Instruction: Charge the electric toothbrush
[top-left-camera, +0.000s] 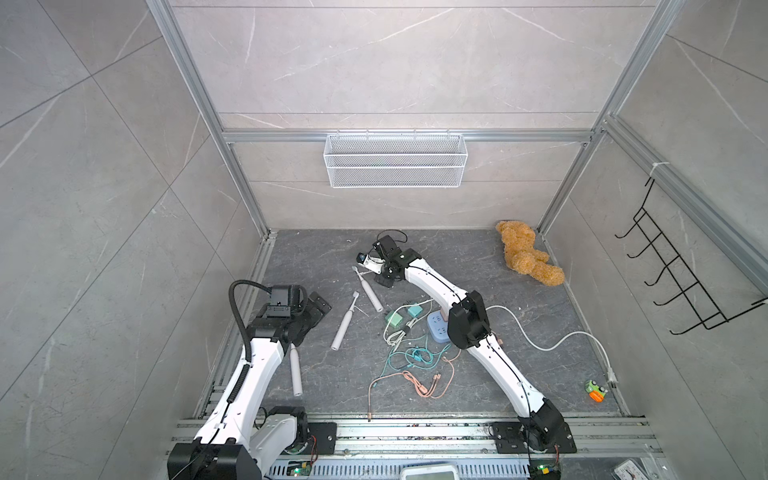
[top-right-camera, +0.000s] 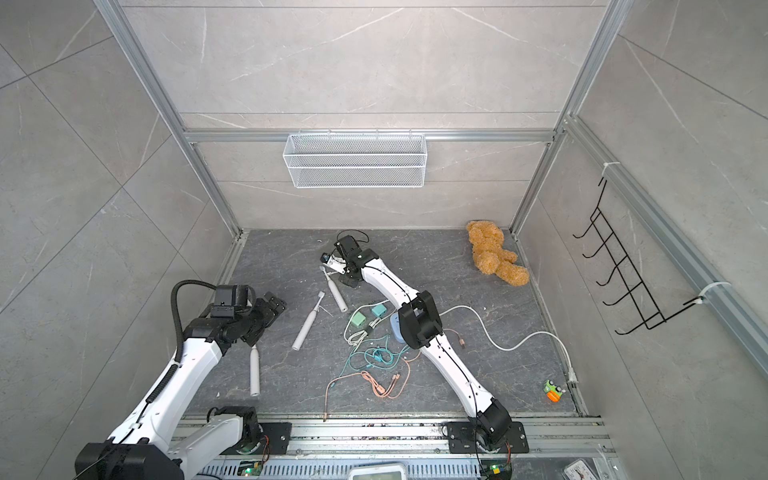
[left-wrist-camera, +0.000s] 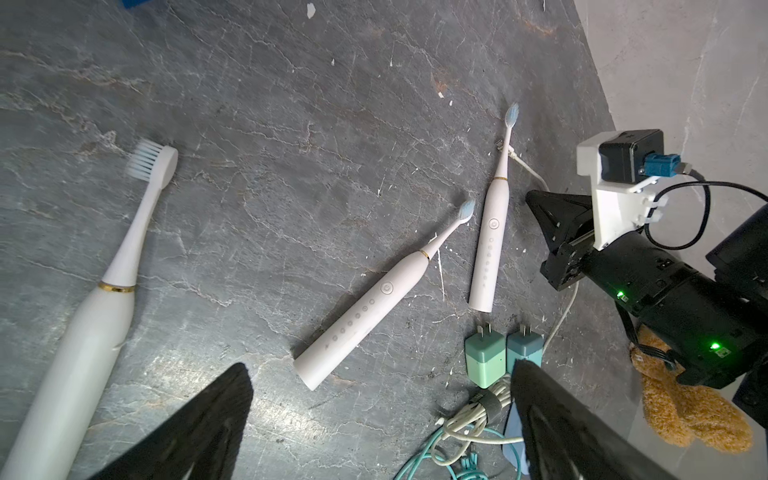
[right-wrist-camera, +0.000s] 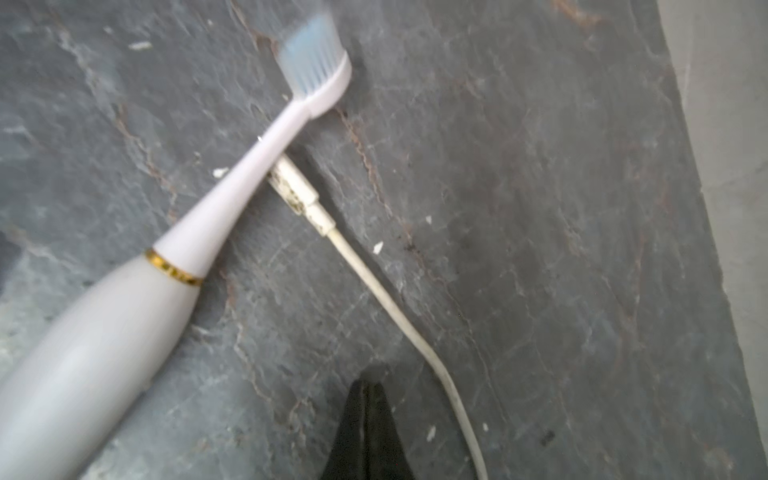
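Three white electric toothbrushes lie apart on the grey stone tabletop: one far toothbrush (left-wrist-camera: 489, 244), one middle toothbrush (left-wrist-camera: 364, 318) and one near-left toothbrush (left-wrist-camera: 88, 364). A white cable (right-wrist-camera: 392, 308) ends in a plug (right-wrist-camera: 293, 188) that passes close against the neck of the far toothbrush (right-wrist-camera: 104, 340); whether they touch is unclear. Low over the table beside that cable, my right gripper is shut, and nothing shows between its fingertips. Above the table at the left, my left gripper stands open; no object is between its fingers.
Green and teal charger plugs (left-wrist-camera: 485, 358), a blue power strip (top-left-camera: 437, 326) and tangled teal and pink cables (top-left-camera: 422, 357) occupy the middle, close to the right arm. A teddy bear (top-left-camera: 526, 254) lies at back right. A small toy (top-left-camera: 596, 390) sits front right.
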